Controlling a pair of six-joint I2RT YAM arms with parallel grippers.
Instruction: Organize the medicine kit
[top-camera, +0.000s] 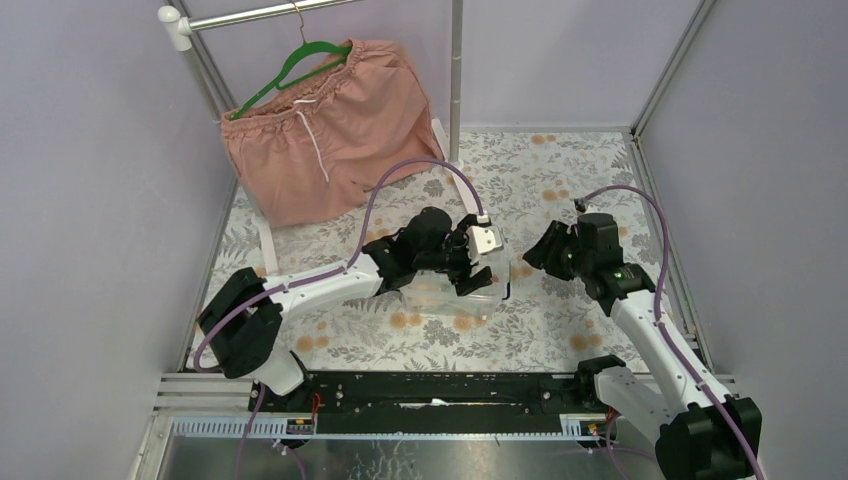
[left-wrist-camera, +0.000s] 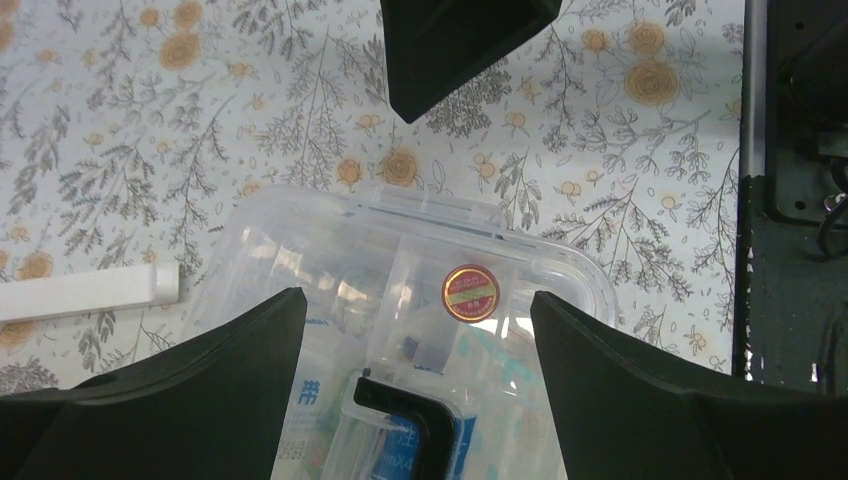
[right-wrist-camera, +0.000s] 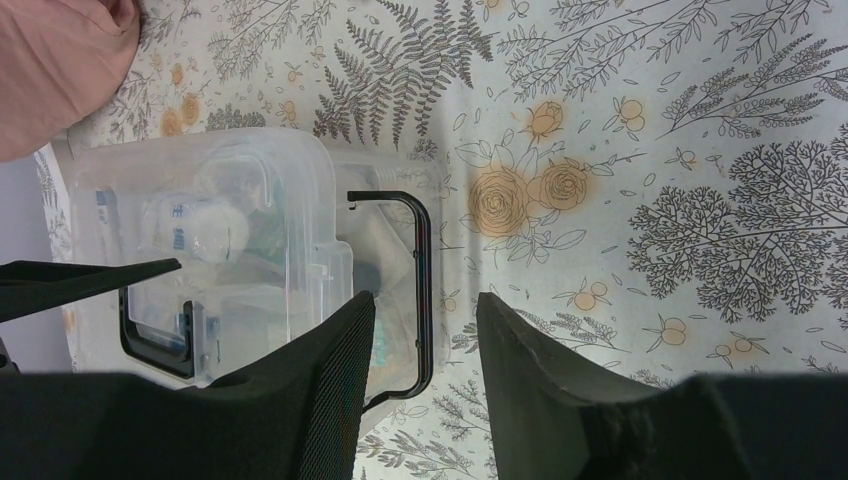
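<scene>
The clear plastic medicine kit (top-camera: 440, 297) lies mid-table, with its contents showing faintly through the lid (right-wrist-camera: 225, 160). In the right wrist view, a black clasp (right-wrist-camera: 424, 290) stands out from the kit's right side; whether the lid is fully seated I cannot tell. Another black clasp (left-wrist-camera: 428, 420) shows low in the left wrist view. Over the lid is my left gripper, its fingers apart on either side of a round red label (left-wrist-camera: 470, 293), gripping nothing. My right gripper stands open and empty, just right of the kit.
Pink shorts (top-camera: 335, 130) hang on a green hanger (top-camera: 300, 62) from the rack at the back left. A white rack foot (top-camera: 268, 250) rests on the table. The patterned tabletop (top-camera: 560, 320) is clear in front of the right gripper.
</scene>
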